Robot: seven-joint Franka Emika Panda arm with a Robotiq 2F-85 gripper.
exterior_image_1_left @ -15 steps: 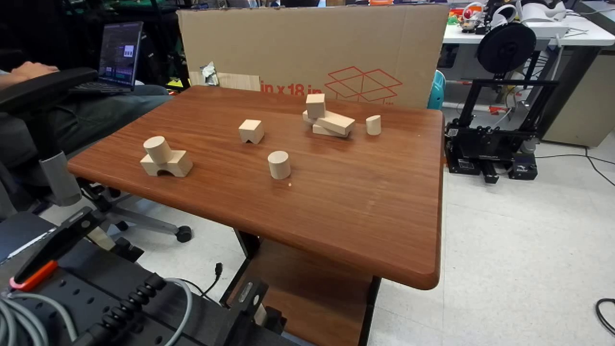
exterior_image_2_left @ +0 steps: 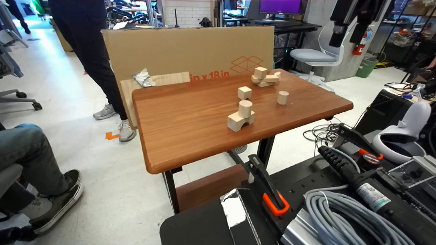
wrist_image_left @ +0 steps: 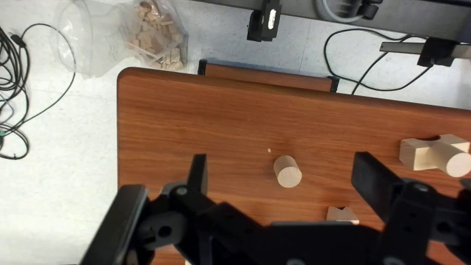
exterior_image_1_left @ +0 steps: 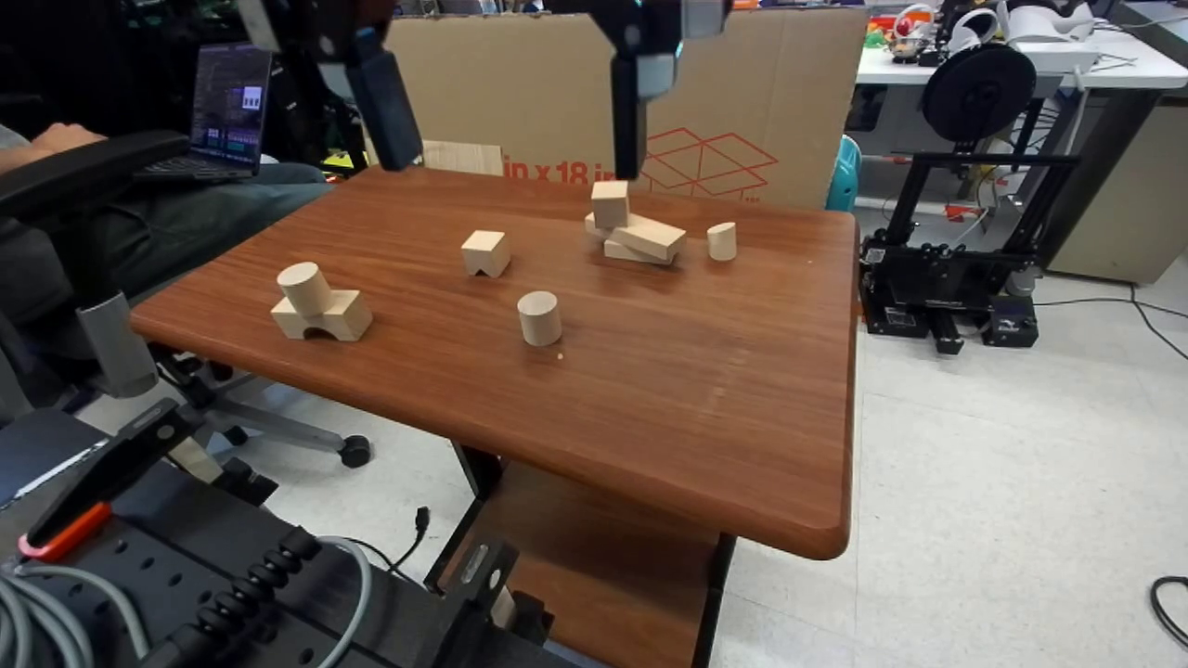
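My gripper (exterior_image_1_left: 512, 173) hangs open above the table, its two fingers wide apart with nothing between them. In the wrist view, a lone wooden cylinder (wrist_image_left: 289, 173) stands on the table below, within the gap between the fingers but well beneath them. A notched cube (exterior_image_1_left: 485, 254) sits farther back. Toward the left front, another cylinder (exterior_image_1_left: 303, 289) stands upright on an arch block (exterior_image_1_left: 340, 316). At the back, a small cube (exterior_image_1_left: 610, 205) tops a pile of flat blocks (exterior_image_1_left: 649, 237), with a slant-topped cylinder (exterior_image_1_left: 721, 241) to its right.
The wooden table (exterior_image_1_left: 713, 412) has clear room at its right front. A cardboard sheet (exterior_image_2_left: 175, 53) stands along its back edge. Beyond the front edge is a black base carrying clamps (exterior_image_2_left: 269, 188) and coiled cable (exterior_image_2_left: 331, 212).
My gripper has come into the top of exterior view 1, where it was absent a second ago. The blocks lie as before.
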